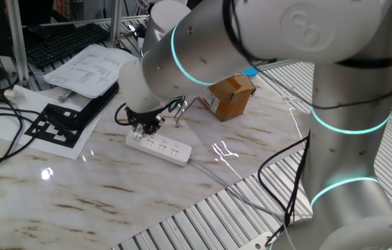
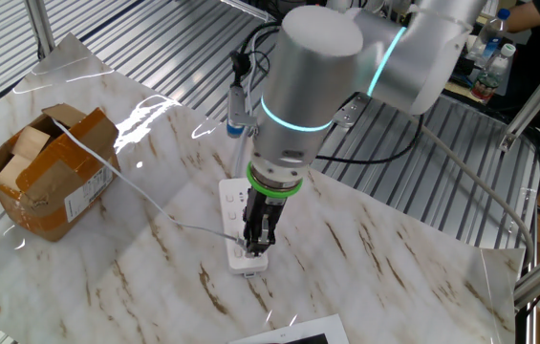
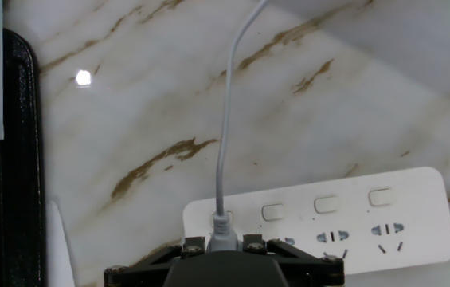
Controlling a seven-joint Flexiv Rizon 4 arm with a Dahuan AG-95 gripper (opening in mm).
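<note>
A white power strip (image 3: 416,231) lies on the marbled table, with switches and sockets along its top. At one end of it, a pale plug (image 3: 223,231) stands at the last socket, its grey-white cable (image 3: 226,135) running away across the table. My gripper is low over that end, a fingertip on either side of the plug. The fingertips are close to the plug, but whether they touch it cannot be made out. In exterior view 2 the black gripper (image 2: 258,250) points down at the strip (image 2: 235,197). The plug's prongs are hidden.
An open cardboard box (image 2: 54,172) stands on the table, with the cable passing over it. Papers (image 1: 88,69), a black tray-like object (image 1: 102,104) and a printed marker sheet (image 1: 57,128) lie beyond the strip. The table's front area is clear.
</note>
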